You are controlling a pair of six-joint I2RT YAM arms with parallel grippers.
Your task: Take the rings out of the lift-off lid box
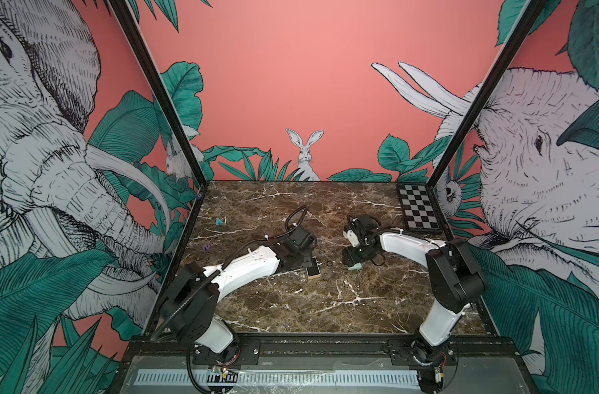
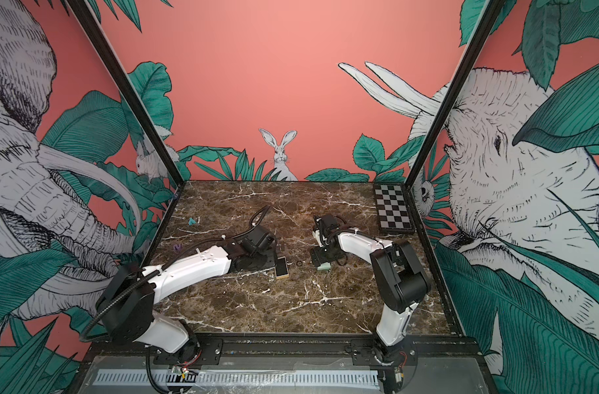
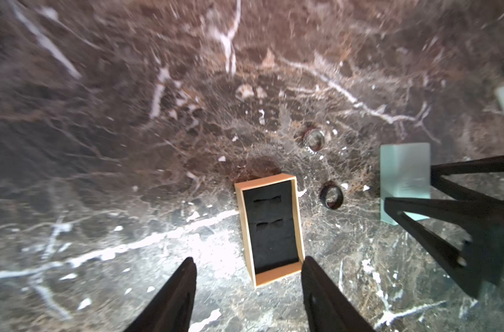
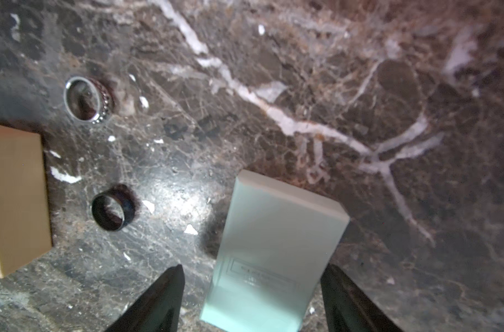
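Observation:
The open tan box [image 3: 243, 238] with a black two-slot insert shows no ring inside. A silver ring [image 3: 313, 140] and a black ring [image 3: 331, 195] lie on the marble to its right. The pale green lid [image 4: 274, 238] lies right of them. My left gripper is open above the box's near end, empty. My right gripper is open around the lid's near part; whether it touches the lid is unclear.
A checkerboard [image 1: 417, 207] stands at the back right. A small teal item [image 1: 218, 222] and a purple item [image 1: 206, 247] lie on the left. The front of the marble table [image 1: 338, 308] is clear.

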